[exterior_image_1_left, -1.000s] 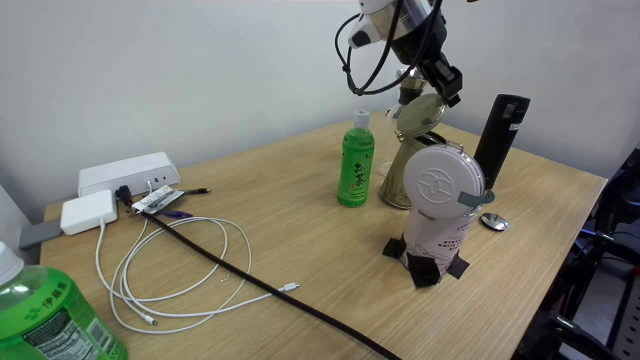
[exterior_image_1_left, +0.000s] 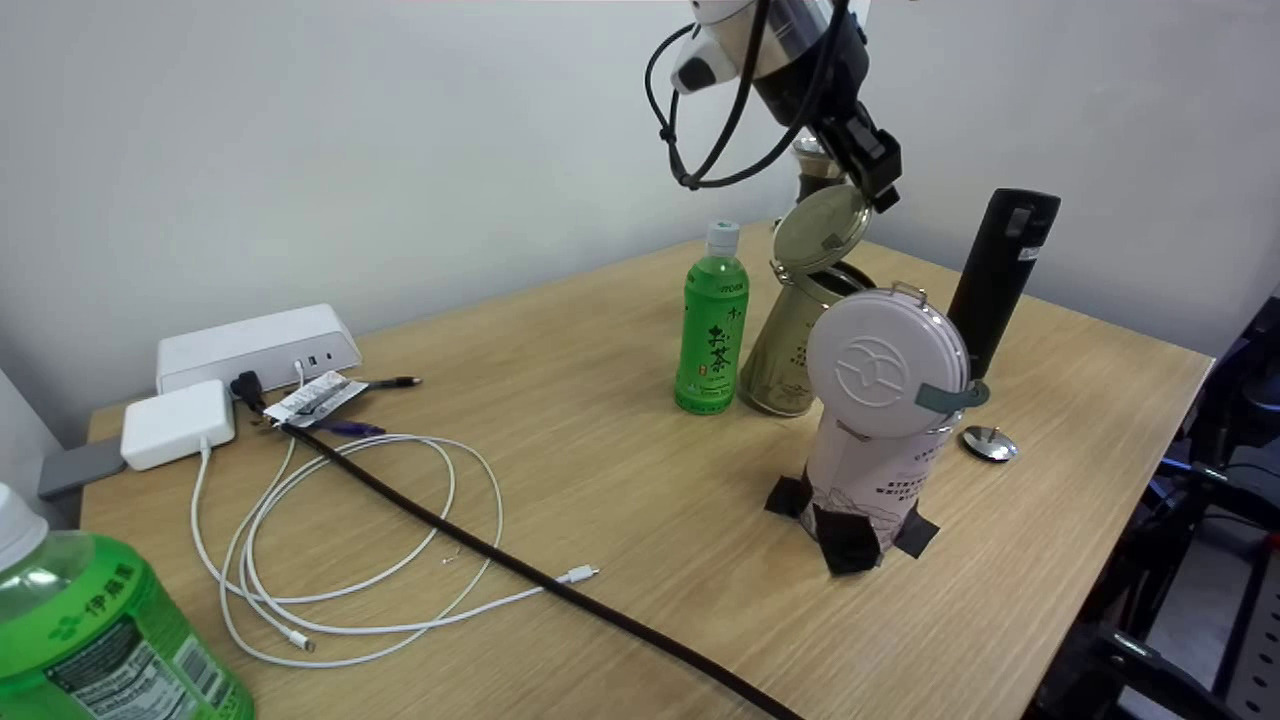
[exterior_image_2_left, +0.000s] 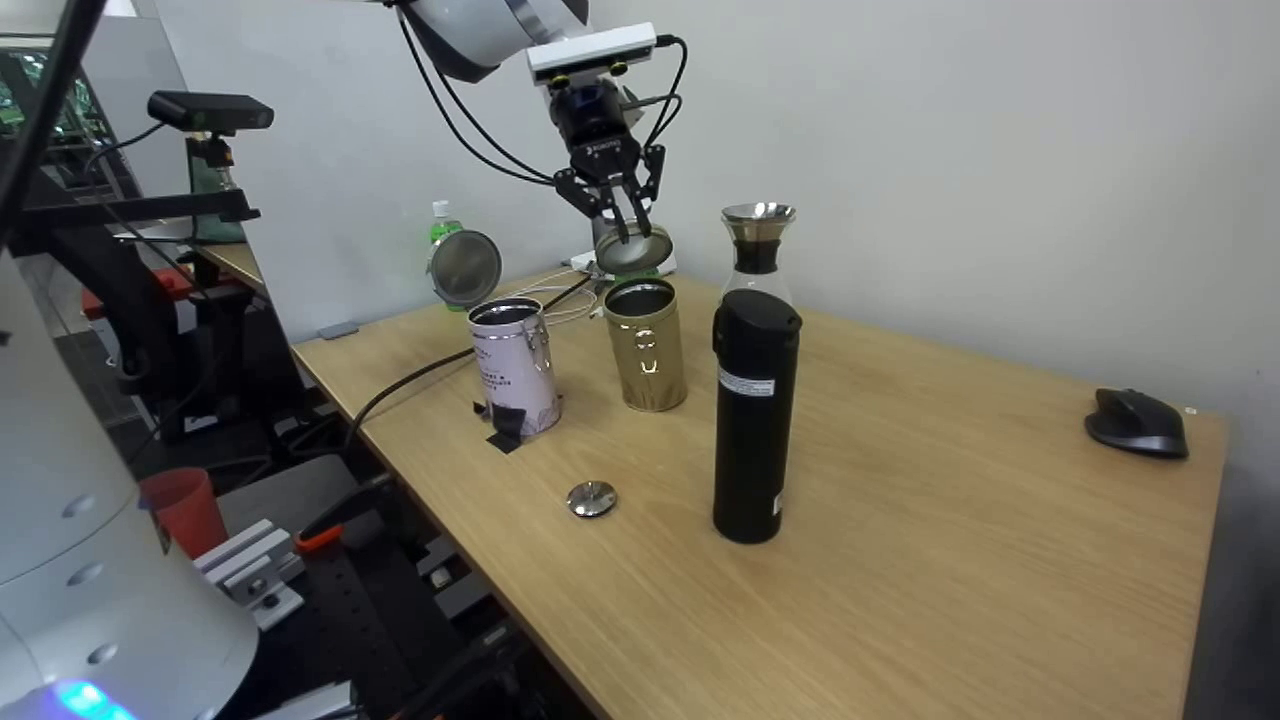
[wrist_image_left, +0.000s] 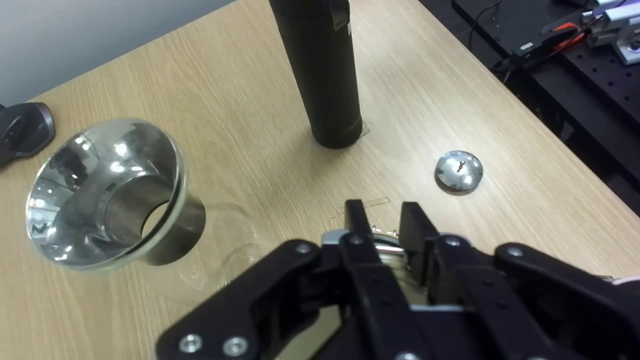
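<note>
My gripper (exterior_image_2_left: 632, 230) is shut on the near rim of the gold canister's raised lid (exterior_image_2_left: 636, 250). In exterior view 1 the gripper (exterior_image_1_left: 885, 198) meets the upper right edge of this lid (exterior_image_1_left: 823, 228). Below it the gold canister (exterior_image_2_left: 648, 354) stands open-mouthed on the table, its lid tilted back on the hinge. In the wrist view the two fingers (wrist_image_left: 355, 219) stand a little apart with part of the metal rim and clasp between them; the canister's body is mostly hidden under the gripper.
Close by stand a pink canister (exterior_image_2_left: 518, 372) with its lid up, taped down, a green tea bottle (exterior_image_1_left: 714, 330), a glass carafe with a steel funnel (wrist_image_left: 108, 192) and a black flask (exterior_image_2_left: 753, 420). A small steel lid (exterior_image_2_left: 591, 499) lies near the edge. Cables (exterior_image_1_left: 456, 528) cross the table.
In exterior view 1 my gripper and the gold canister with its lid have shifted left, closer to the green bottle. The pink canister and the other items have stayed put.
</note>
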